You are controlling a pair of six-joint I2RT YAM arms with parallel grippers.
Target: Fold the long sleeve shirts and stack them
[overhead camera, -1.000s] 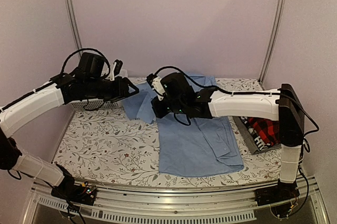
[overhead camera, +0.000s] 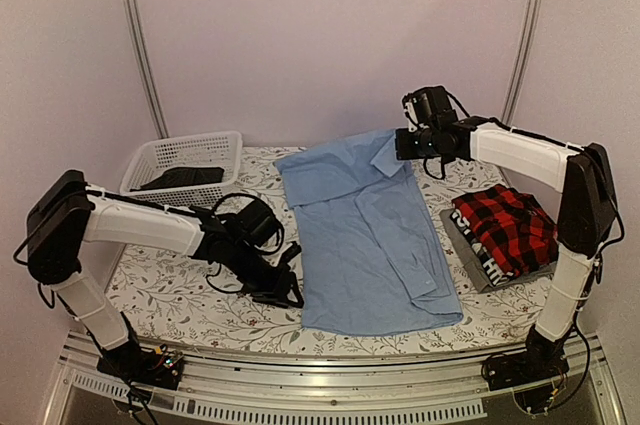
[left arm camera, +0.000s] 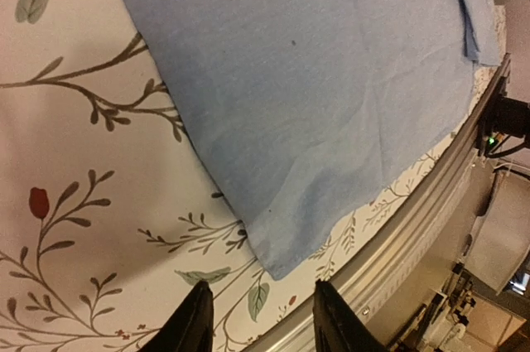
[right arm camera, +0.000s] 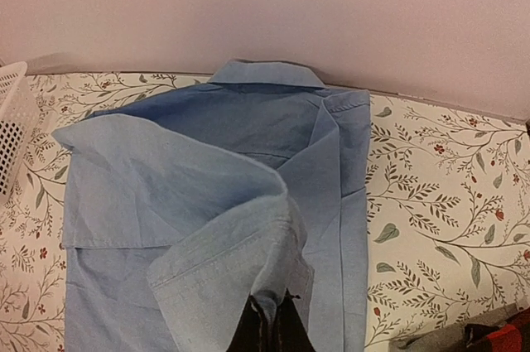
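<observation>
A light blue shirt (overhead camera: 350,265) lies spread on the floral table, its upper part folded over. My right gripper is shut on a bunched edge of that fabric, at the shirt's back right corner in the top view. My left gripper is open, fingers apart with nothing between, above the table just outside the shirt's near left corner (left arm camera: 277,253). Folded shirts (overhead camera: 505,230), red-and-black plaid on top, are stacked at the right.
A white basket (overhead camera: 180,155) holding dark cloth stands at the back left. The table's front rail (left arm camera: 381,273) runs close by the left gripper. Bare table shows on the left.
My right gripper has carried the upper fabric rightward and back, folding it across the shirt. My left gripper has come down and forward toward the shirt's near left corner.
</observation>
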